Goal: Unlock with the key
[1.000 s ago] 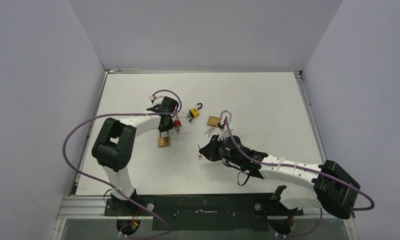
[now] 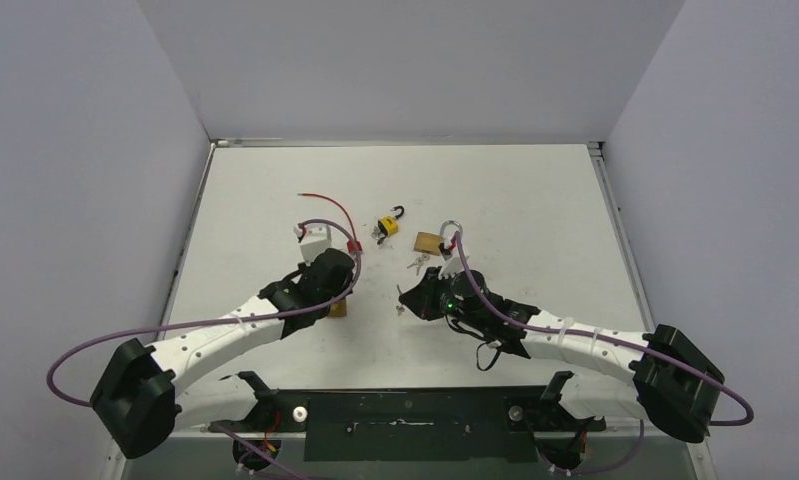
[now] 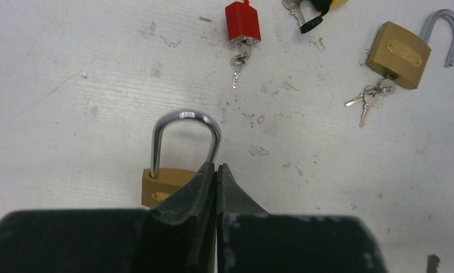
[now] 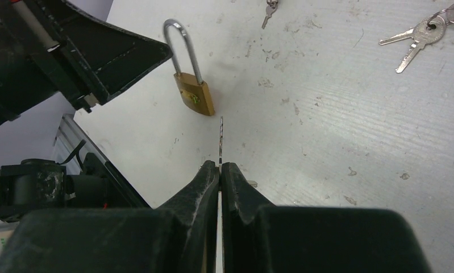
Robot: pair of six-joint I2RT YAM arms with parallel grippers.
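A brass padlock (image 3: 166, 185) with a tall shackle sits under my left gripper, whose fingertips are together and overlap the lock's right side. Nothing shows between them. The shackle (image 4: 182, 42) is blurred at its top, the body (image 4: 195, 94) tilted; whether it touches the fingers cannot be told. My right gripper is shut on a key, whose thin blade (image 4: 221, 136) points away from the fingertips toward the brass padlock, well apart from it. A small metal piece (image 4: 252, 183) shows beside the fingers. The keyhole is hidden.
Farther back are a red lock (image 3: 242, 24) with keys, a yellow lock (image 2: 388, 226), and an open brass padlock (image 3: 399, 55) with keys (image 3: 369, 98). A red cable (image 2: 334, 204) lies behind the left arm. White table is clear at the right.
My left gripper went slightly right and toward the front over the last second, and the brass padlock shifted the same way. Now that arm covers much of the lock. The right arm barely moved.
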